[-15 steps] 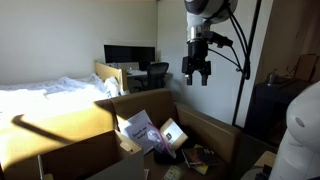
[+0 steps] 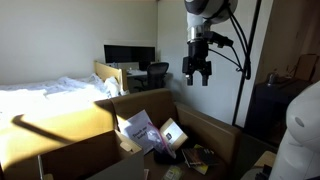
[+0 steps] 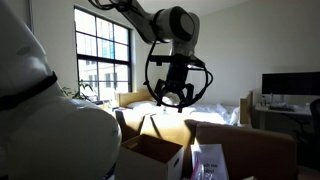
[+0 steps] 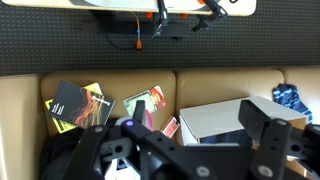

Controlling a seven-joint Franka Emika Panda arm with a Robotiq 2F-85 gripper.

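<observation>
My gripper (image 2: 196,79) hangs high above a brown sofa (image 2: 185,108), pointing down. In the second exterior view the gripper (image 3: 174,101) shows its fingers spread, and nothing is seen between them. On the sofa seat lie a white and pink printed packet (image 2: 140,131), a white card-like item (image 2: 173,134) and some dark books (image 2: 203,156). From the wrist, a dark book (image 4: 80,106), a small green and white booklet (image 4: 145,101) and an open cardboard box (image 4: 213,117) show below. The gripper's dark body hides part of the seat there.
The open box (image 3: 152,155) stands on the sofa beside the loose items. Blue patterned cloth (image 4: 290,102) lies past the box. Behind the sofa are a bed (image 2: 55,95), a desk chair (image 2: 158,75) and a monitor. Open air surrounds the gripper.
</observation>
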